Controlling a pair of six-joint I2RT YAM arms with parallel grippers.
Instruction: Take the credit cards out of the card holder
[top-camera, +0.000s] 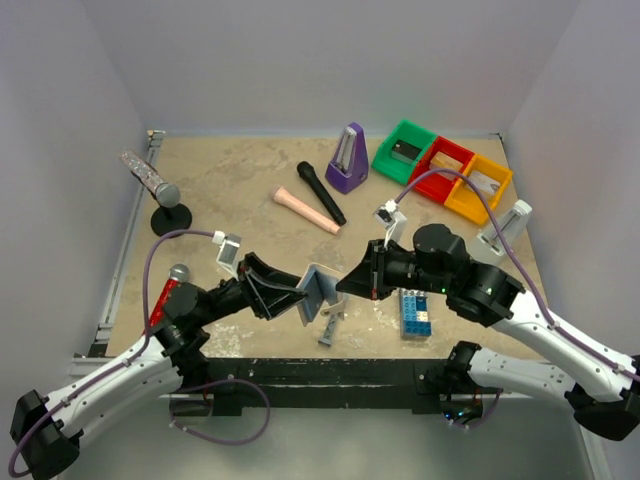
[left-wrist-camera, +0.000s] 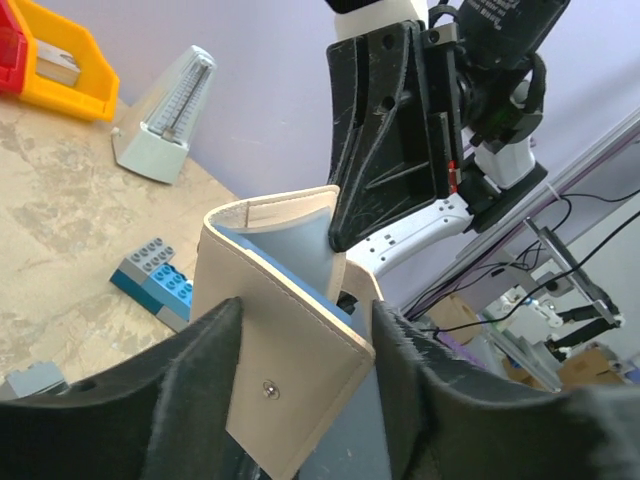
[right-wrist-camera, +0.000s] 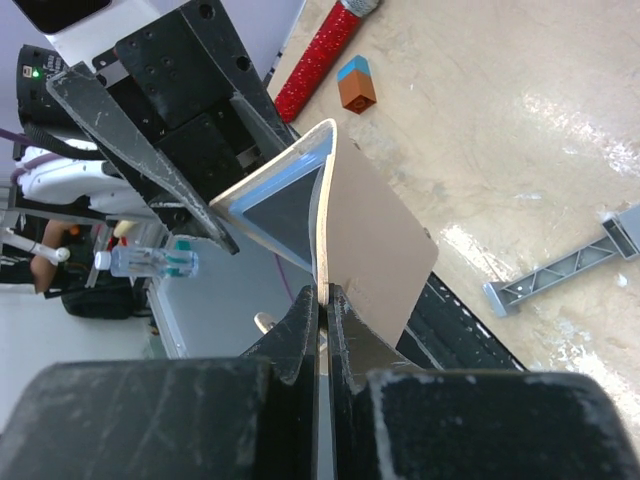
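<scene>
The beige card holder (top-camera: 324, 290) with a blue-grey inside hangs between the grippers, its flaps partly open (left-wrist-camera: 270, 360) (right-wrist-camera: 375, 250). My right gripper is shut on an edge of the holder, as the right wrist view shows. My left gripper (top-camera: 298, 294) reaches its fingers round the holder's other side, part open, with the holder's edge between or near the fingertips; in the left wrist view its fingers are blurred at the bottom. I cannot tell whether any card is inside.
Below lie a grey plastic piece (right-wrist-camera: 550, 275) and a blue brick block (top-camera: 415, 315). Microphones (top-camera: 320, 192), a purple metronome (top-camera: 346, 165), coloured bins (top-camera: 478, 190) and a white metronome (left-wrist-camera: 160, 120) stand around the back and right.
</scene>
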